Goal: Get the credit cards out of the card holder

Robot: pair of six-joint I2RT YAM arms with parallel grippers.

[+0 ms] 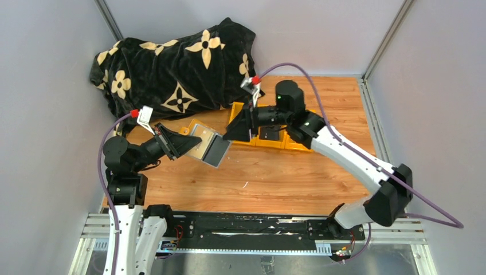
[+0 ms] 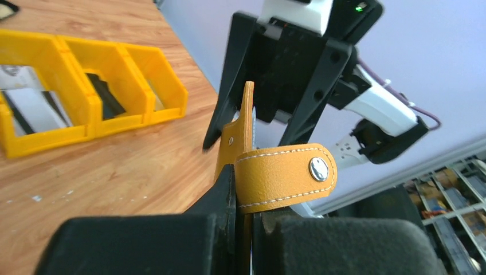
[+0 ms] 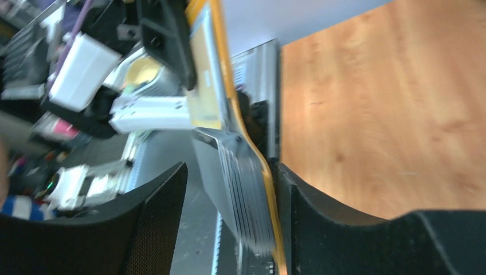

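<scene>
My left gripper point(image 1: 177, 148) is shut on the yellow leather card holder point(image 2: 283, 175), which is held in the air with its snap strap toward the left wrist camera. Cards in clear sleeves point(image 3: 240, 189), a pale one and a dark grey one, show along the holder. My right gripper point(image 1: 243, 129) stands open just beyond the holder's far end; in the right wrist view that end lies between its fingers, with no grip visible.
Yellow bins point(image 2: 86, 132) with cards and dark items stand at the back of the wooden table point(image 1: 304, 183). A black patterned blanket point(image 1: 166, 74) lies at the back left. The front of the table is mostly clear.
</scene>
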